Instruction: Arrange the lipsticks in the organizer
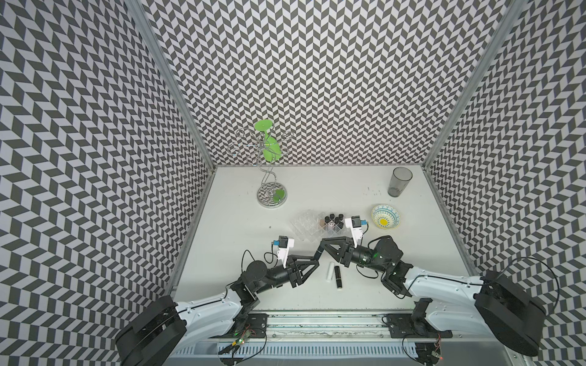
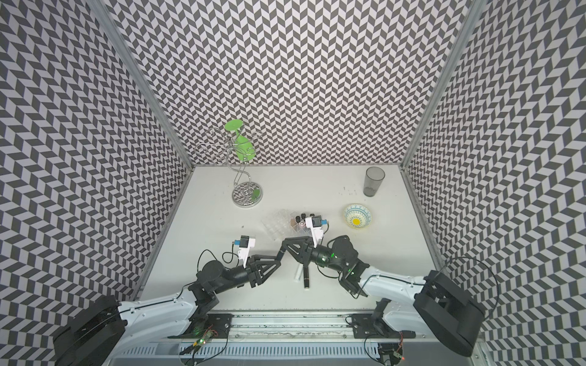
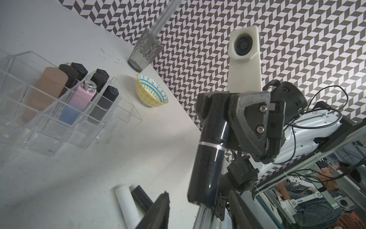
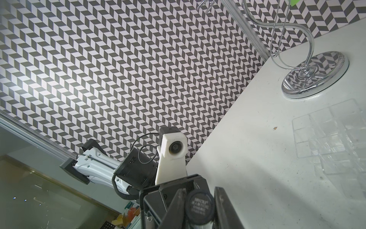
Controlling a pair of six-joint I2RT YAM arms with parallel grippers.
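A black lipstick (image 3: 207, 171) with a silver band hangs upright-tilted in my right gripper, shut on its upper end. My left gripper is part open, its fingers around or just short of the lipstick's lower end; whether they touch it I cannot tell. The clear organizer (image 3: 42, 135) behind them holds several cosmetic items, including a pink-and-blue bottle (image 3: 78, 101) and dark-capped tubes. A white tube (image 3: 127, 206) and a black one (image 1: 338, 277) lie on the table in front.
A patterned bowl (image 1: 385, 216) and a tall glass (image 1: 399, 181) stand at the right. A metal stand (image 1: 271, 194) with green pieces is at the back left. The table's front left is clear.
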